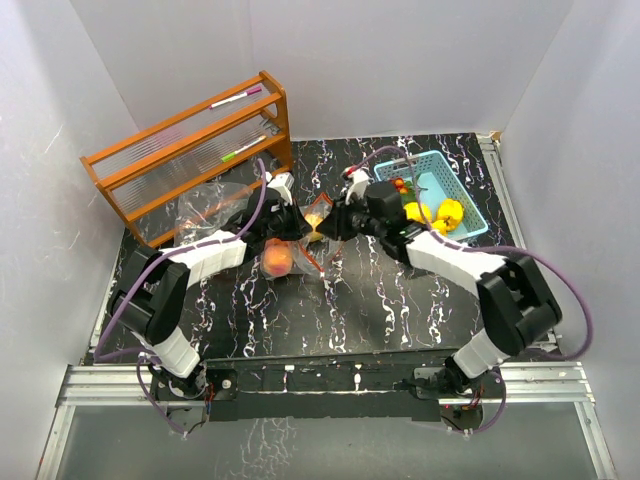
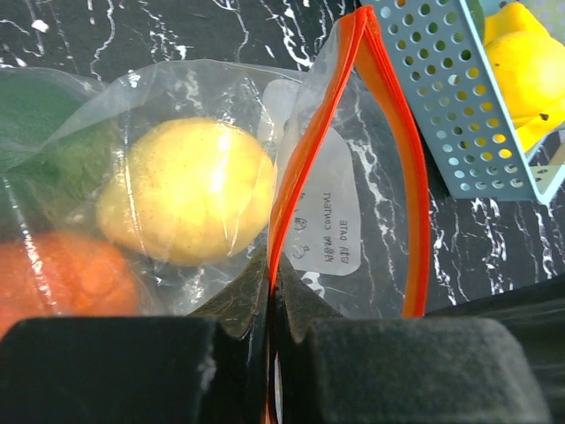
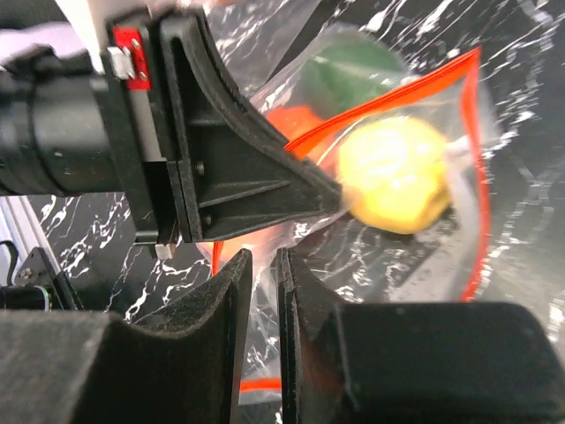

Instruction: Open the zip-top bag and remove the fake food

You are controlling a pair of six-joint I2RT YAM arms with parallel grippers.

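The zip top bag lies mid-table with its orange zip (image 2: 397,132) parted, around a yellow fake food (image 2: 185,190), a peach-orange one (image 1: 278,258) and a green one (image 2: 48,141). My left gripper is shut on the bag's orange edge. My right gripper (image 1: 343,223) is at the bag's opening on the right, facing the left one; in the right wrist view its fingers (image 3: 320,353) are together low in the view, and whether anything is between them is unclear.
A blue basket (image 1: 457,178) of fake fruit, including yellow pieces (image 2: 530,62), stands at back right. A wooden rack (image 1: 190,150) stands at back left. The front right of the table is clear.
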